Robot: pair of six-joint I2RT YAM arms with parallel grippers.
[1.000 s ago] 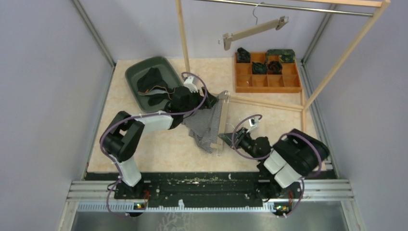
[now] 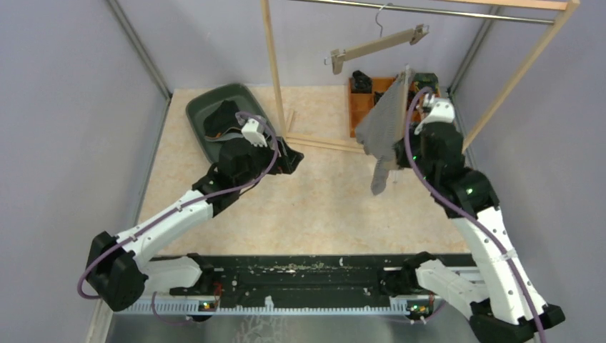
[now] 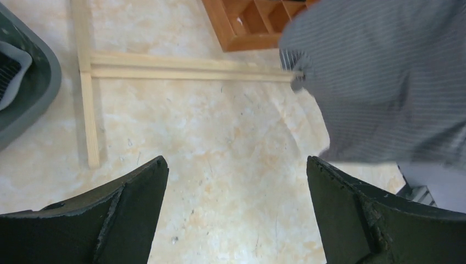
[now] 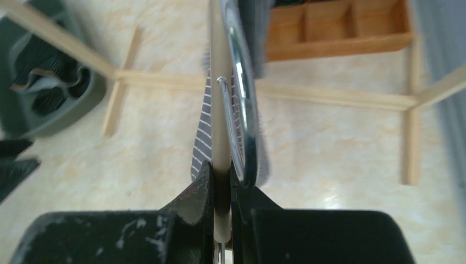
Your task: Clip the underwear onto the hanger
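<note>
My right gripper is shut on a wooden clip hanger (image 4: 221, 49), raised at the right of the top view, its metal hook large in the right wrist view. Grey striped underwear (image 2: 379, 132) hangs with that hanger, draping down toward the table; the clips' grip on it is hard to make out. My left gripper is open with nothing between its fingers, above the table's left middle, left of the cloth, which appears blurred at the upper right of the left wrist view (image 3: 379, 82).
Another hanger (image 2: 375, 47) hangs on the metal rail (image 2: 472, 16) of a wooden rack. A green tub (image 2: 196, 114) with dark cloth sits at left; an orange sorting box (image 2: 357, 114) at back. The table's front middle (image 2: 321, 221) is clear.
My right gripper rose and moved back-right, lifting hanger and underwear off the table. My left arm moved away from the cloth, rising slightly and leaving it free.
</note>
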